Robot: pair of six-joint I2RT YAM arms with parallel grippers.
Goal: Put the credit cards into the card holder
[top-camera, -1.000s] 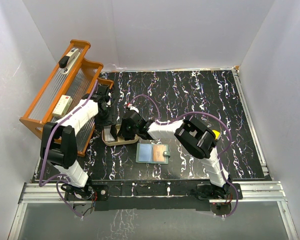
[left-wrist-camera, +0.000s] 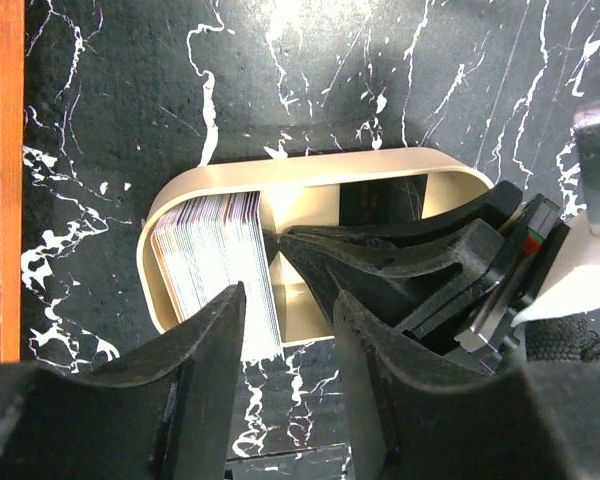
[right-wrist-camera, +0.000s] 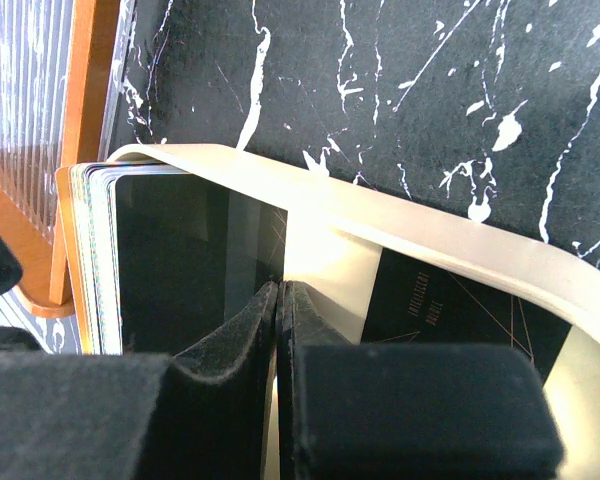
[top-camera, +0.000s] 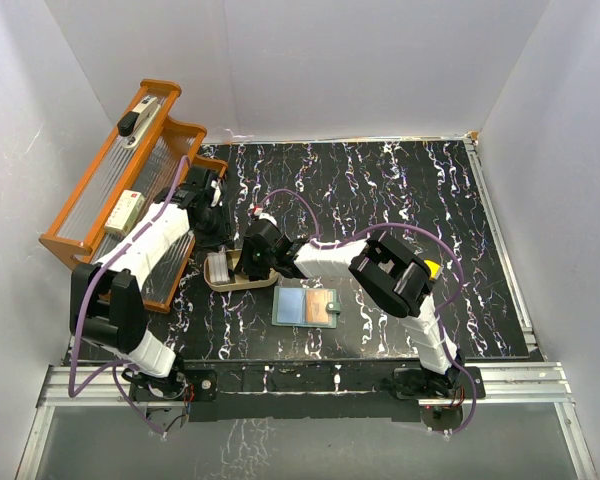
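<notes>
A stack of cards leans in the left part of a beige tray, its dark face showing in the right wrist view (right-wrist-camera: 190,260). My right gripper reaches into the tray beside the stack, shut; what lies between its fingertips is hard to tell. A dark card (right-wrist-camera: 450,320) lies in the tray's other part. My left gripper hovers over the tray, open, with nothing seen between its fingers. The blue and tan card holder (top-camera: 290,305) lies on the table in front of the tray.
A wooden shelf (top-camera: 110,200) with devices stands along the left. A yellow object (top-camera: 432,268) is partly hidden behind the right arm. The back and right of the black marbled table are clear.
The left arm has shifted a little left and toward the front. The right arm has stayed in place.
</notes>
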